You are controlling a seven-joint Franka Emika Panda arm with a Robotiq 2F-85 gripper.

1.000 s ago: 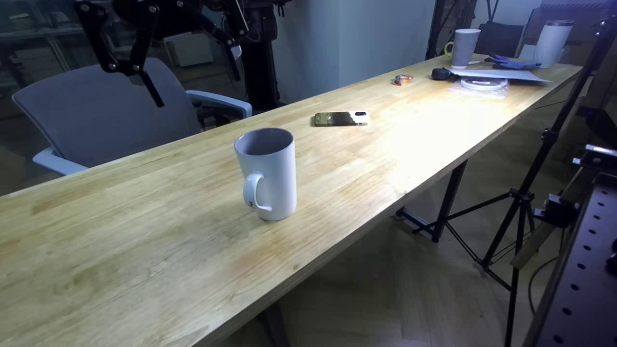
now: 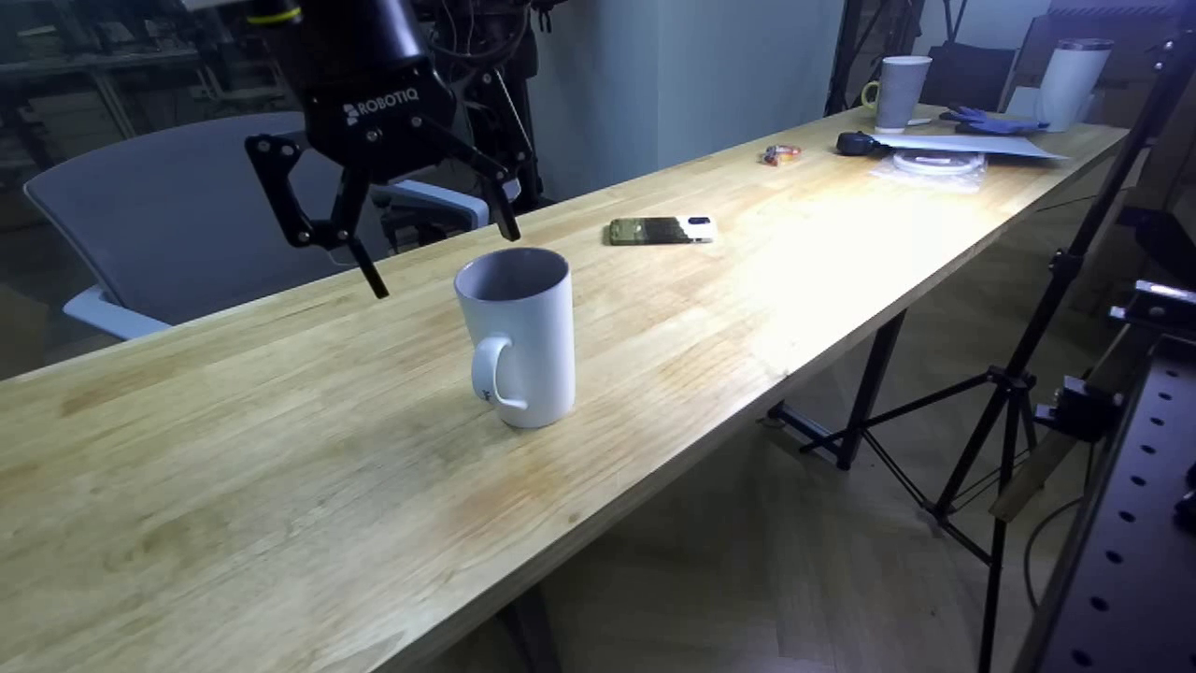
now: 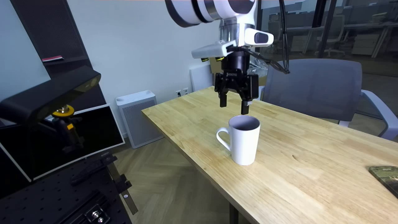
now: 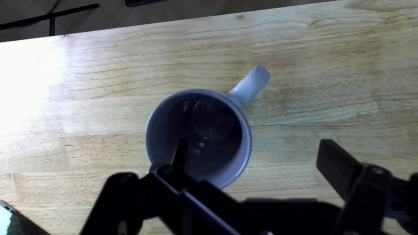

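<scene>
A white mug (image 2: 544,348) with a grey inside stands upright on the wooden table (image 2: 280,449). Its handle (image 3: 223,138) points toward the table's near edge in the second exterior view. My gripper (image 2: 448,267) hangs above and behind the mug, its fingers spread wide and nothing between them. In the wrist view one fingertip (image 4: 181,153) overlaps the mug's opening, while the other finger (image 4: 337,166) is over bare wood to the right. Both fingertips appear higher than the mug's rim in the second exterior view.
A phone-like object (image 2: 662,231) lies farther along the table. Beyond it are a small wrapped item (image 2: 781,153), a grey cup (image 2: 900,95), a white tumbler (image 2: 1076,84) and a flat sheet (image 2: 975,145). Bare wood surrounds the mug. A chair (image 3: 309,89) stands behind the table.
My gripper has come down and to the right in the first exterior view, closer to the mug, with its fingers still apart. The mug has not moved.
</scene>
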